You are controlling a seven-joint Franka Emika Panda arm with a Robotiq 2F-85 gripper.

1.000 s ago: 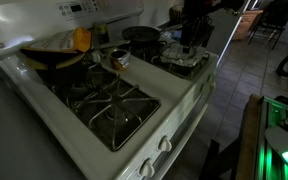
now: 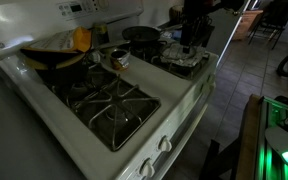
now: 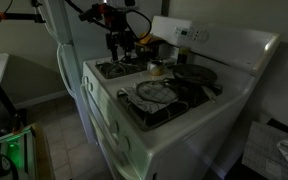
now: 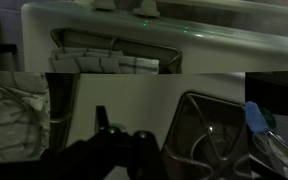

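My gripper (image 2: pixel 191 48) hangs dark over the white stove in exterior view 1, well above a pale checked cloth (image 2: pixel 181 56). In exterior view 2 the gripper (image 3: pixel 114 52) is above the burners nearer the fridge. That cloth shows in the wrist view as a folded grey-white checked towel (image 4: pixel 109 62) on a burner grate. Dark finger shapes stand low in the wrist view, too dim to show the gap between them. A round see-through cover (image 3: pixel 156 92) lies over cloth on the other burners.
A black pan (image 3: pixel 195 74) and a small metal pot (image 2: pixel 120 58) stand toward the stove's back. A dark pot (image 2: pixel 52 58) with an orange-yellow cloth (image 2: pixel 81 40) sits at the left. Knobs (image 2: pixel 165 144) line the front. The near grate (image 2: pixel 115 110) is bare.
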